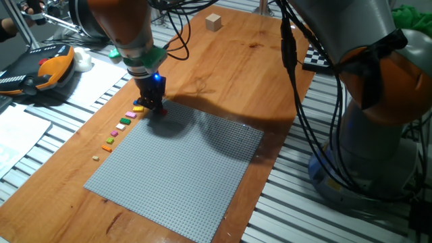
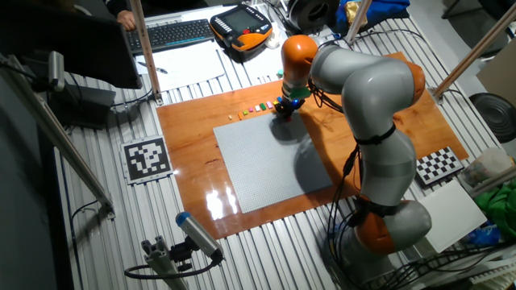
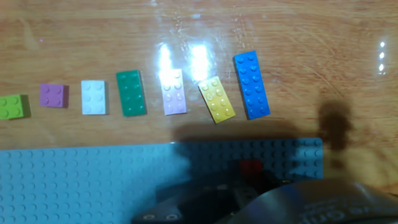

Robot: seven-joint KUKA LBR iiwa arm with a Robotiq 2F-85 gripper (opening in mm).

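The grey baseplate [image 1: 182,162] lies flat on the wooden table. Over its far left corner, my gripper [image 1: 160,109] points down, shut on a small red brick [image 1: 163,112]. In the wrist view the red brick [image 3: 252,166] shows at the dark fingers, in shadow above the baseplate's edge strip [image 3: 93,168]. Whether its underside touches the studs is hidden. Off the plate, a row of loose bricks runs along its left side, including a blue brick [image 3: 252,85], a yellow brick [image 3: 217,99], a pink brick [image 3: 174,93] and a green brick [image 3: 130,93].
The row continues with a white brick [image 3: 93,98], a purple brick [image 3: 52,95] and a lime brick [image 3: 11,107]. A wooden cube [image 1: 213,23] stands far back on the table. Most of the baseplate is bare, and the table behind it is largely clear.
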